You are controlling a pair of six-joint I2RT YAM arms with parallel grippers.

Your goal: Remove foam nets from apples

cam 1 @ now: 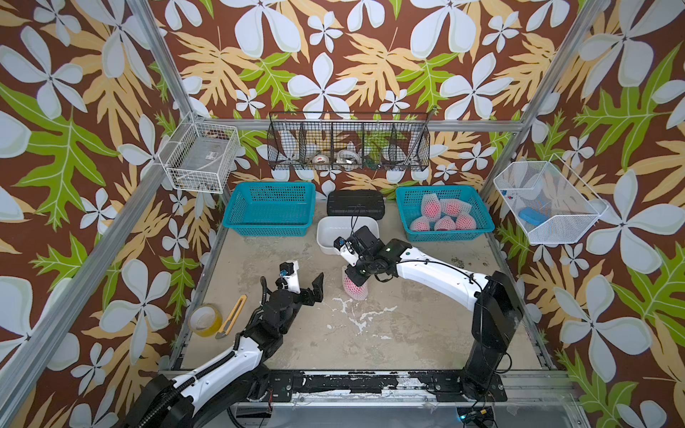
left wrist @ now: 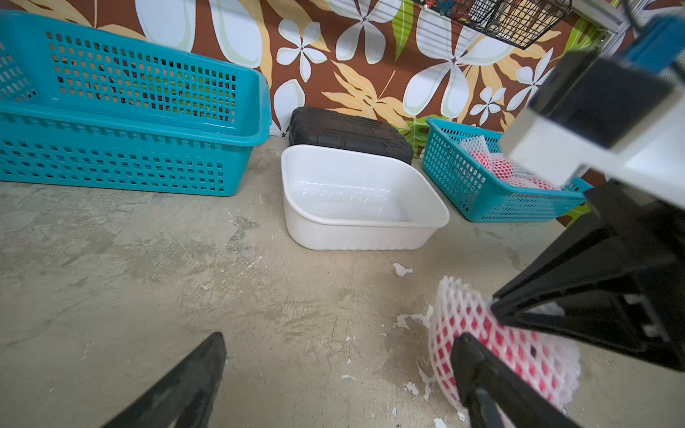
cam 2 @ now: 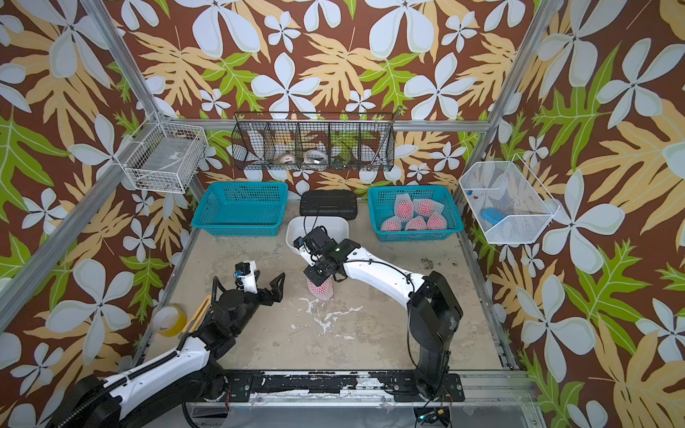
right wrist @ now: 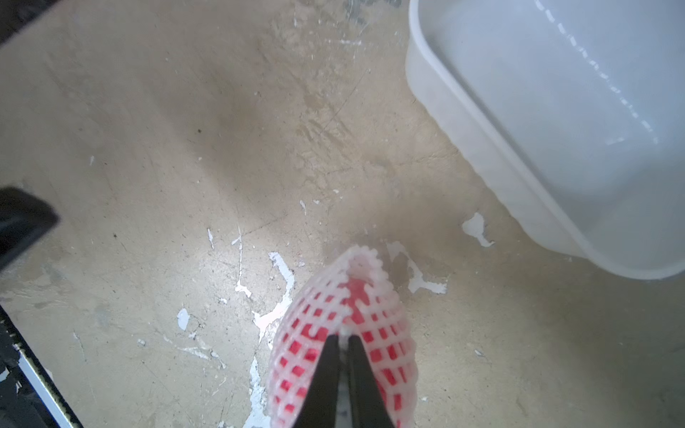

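Note:
One apple in a pink-and-white foam net (right wrist: 342, 306) lies on the table in front of the white tub, the net gathered to a point at one end. Over this apple, the fingers of my right gripper are shut, their tips against the net's surface. Whether a strand of net is pinched between them cannot be told. My left gripper is open and empty, left of the apple; its right finger overlaps the netted apple in the left wrist view. More netted apples (cam 1: 444, 207) sit in the right teal basket (cam 1: 446, 234).
Behind the apple stands the white tub (left wrist: 364, 232), empty, with a black case (left wrist: 349, 132) beyond it. The left teal basket (cam 1: 269, 229) is empty. A tape roll (cam 1: 204, 320) and a yellow-handled tool (cam 1: 232, 315) lie at the left edge. The table's right front is clear.

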